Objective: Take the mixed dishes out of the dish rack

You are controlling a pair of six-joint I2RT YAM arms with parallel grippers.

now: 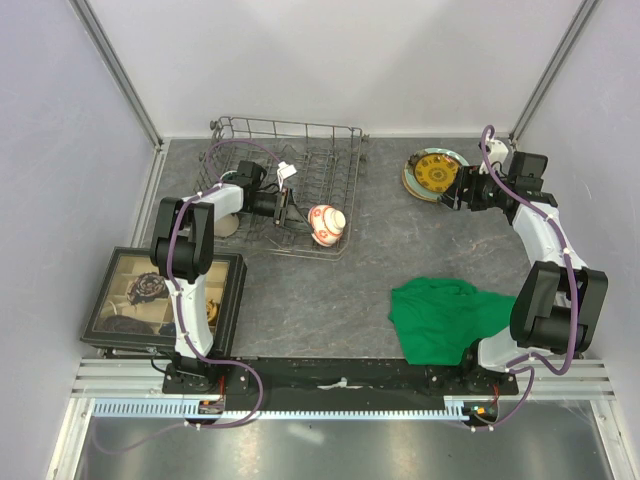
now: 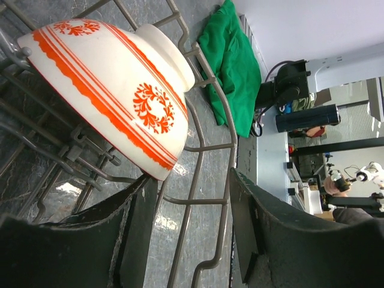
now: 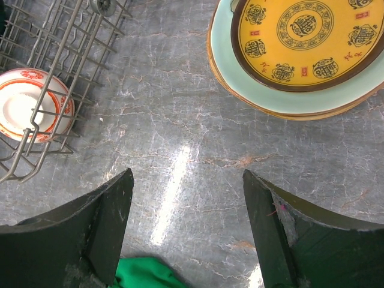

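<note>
A white bowl with red patterns lies tipped on its side in the right front corner of the wire dish rack. In the left wrist view the bowl fills the upper left, its rim close to the tip of one finger; contact cannot be told. My left gripper is open over the rack, with only rack wires visible between its fingers. At the right, my right gripper stands open above bare tabletop, near a yellow plate stacked on a pale green plate.
A pale dish sits at the rack's left, partly behind the left arm. The black-framed box stands at front left, and a green cloth lies at front right. Mid-table is clear.
</note>
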